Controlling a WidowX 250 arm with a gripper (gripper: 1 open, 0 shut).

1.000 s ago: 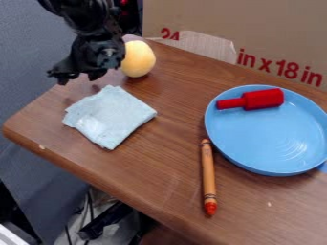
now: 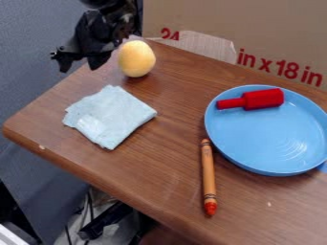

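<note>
My black gripper (image 2: 87,50) hangs at the upper left, above and beside a round yellow object (image 2: 137,58) near the back of the wooden table; whether its fingers are open is unclear. A folded pale blue cloth (image 2: 110,116) lies at the left of the table. On the right, a blue plate (image 2: 266,142) holds a red cylinder with a handle (image 2: 263,99). An orange crayon-like stick (image 2: 208,177) with a red tip lies left of the plate.
A cardboard box (image 2: 243,29) with red print stands behind the table (image 2: 141,172). The table's left and front edge drops to the floor. The middle of the table is clear.
My gripper has moved upward, away from the table. The objects on the table have not visibly moved.
</note>
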